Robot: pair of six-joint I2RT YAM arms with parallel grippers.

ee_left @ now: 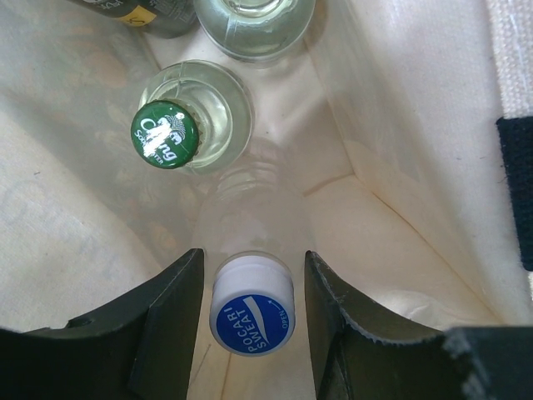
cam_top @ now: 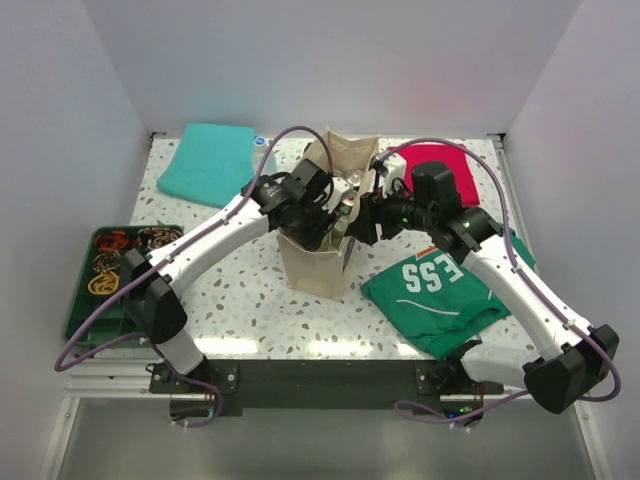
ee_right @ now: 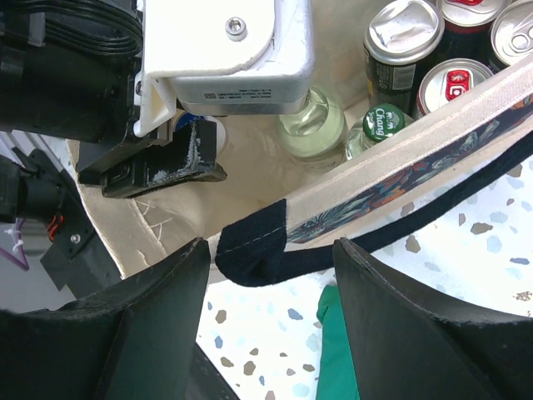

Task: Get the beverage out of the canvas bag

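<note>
The canvas bag point(cam_top: 315, 272) stands upright in the table's middle, its mouth open. My left gripper reaches down inside it. In the left wrist view a clear bottle's white-and-blue cap point(ee_left: 252, 310) lies between the parted fingers, with a gap on each side. The green-capped bottle point(ee_left: 204, 125) and a clear glass bottle point(ee_left: 256, 25) stand beyond. On the bag's right side, my right gripper is part open around the rim, with the dark strap point(ee_right: 254, 246) between its fingers; firm contact is not visible.
Several cans point(ee_right: 454, 83) fill the bag's far end. A water bottle point(cam_top: 262, 155) stands beside the bag near the teal cloth point(cam_top: 208, 163). The green jersey point(cam_top: 435, 300) and red cloth point(cam_top: 440, 170) lie right; a green tray point(cam_top: 85, 310) sits left.
</note>
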